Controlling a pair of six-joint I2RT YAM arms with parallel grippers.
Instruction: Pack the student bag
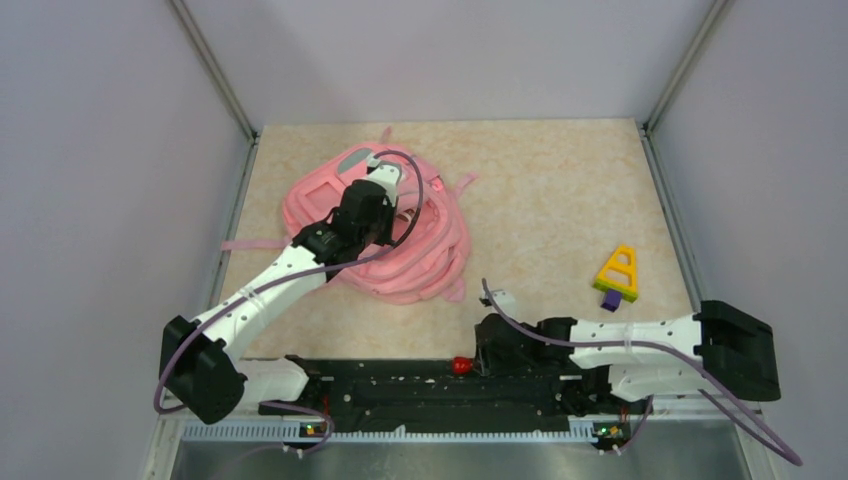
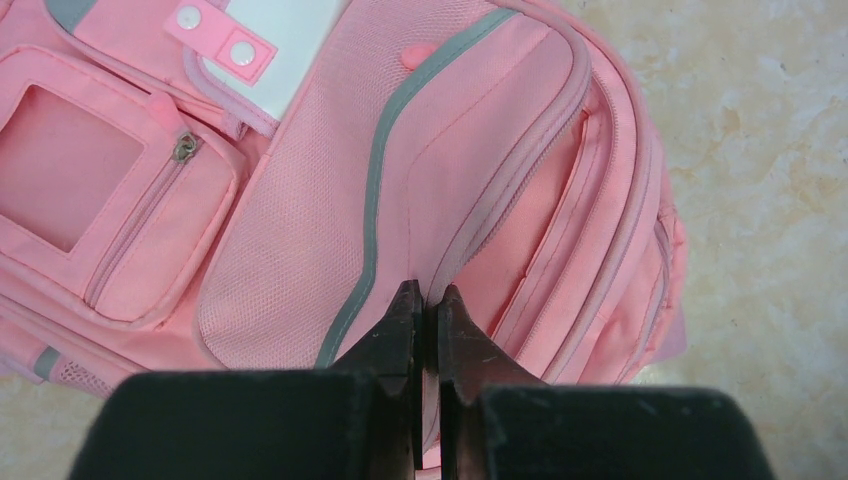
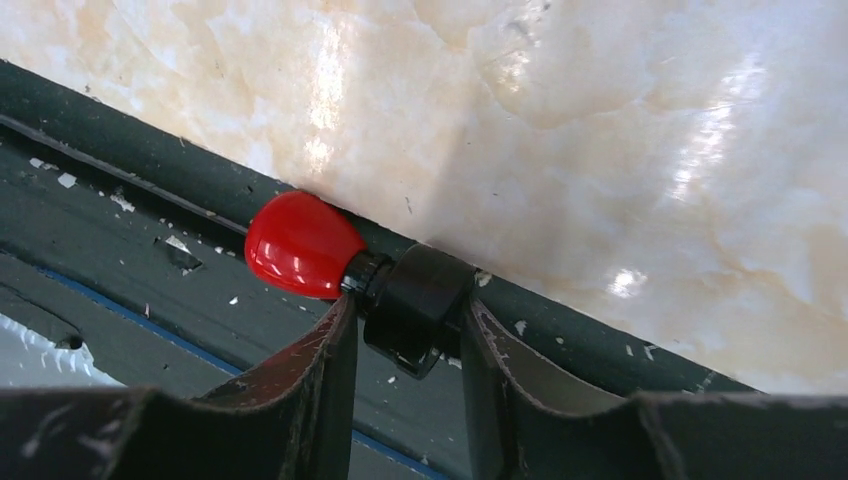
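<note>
The pink bag (image 1: 436, 262) lies on the left half of the table, its main compartment partly unzipped, as the left wrist view shows. My left gripper is shut on the zipped edge of the bag's flap (image 2: 480, 215). Over the dark strip at the table's front edge, my right gripper is shut on the black part of a small red-and-black object (image 3: 302, 245), whose rounded red end sticks out to the left. In the top view only that red end (image 1: 461, 366) shows beside the right gripper.
A yellow piece (image 1: 617, 268) with a green base and a purple block (image 1: 611, 300) lies at the table's right side. Bare tabletop (image 1: 550, 200) fills the middle and the back right. Walls enclose the back and sides.
</note>
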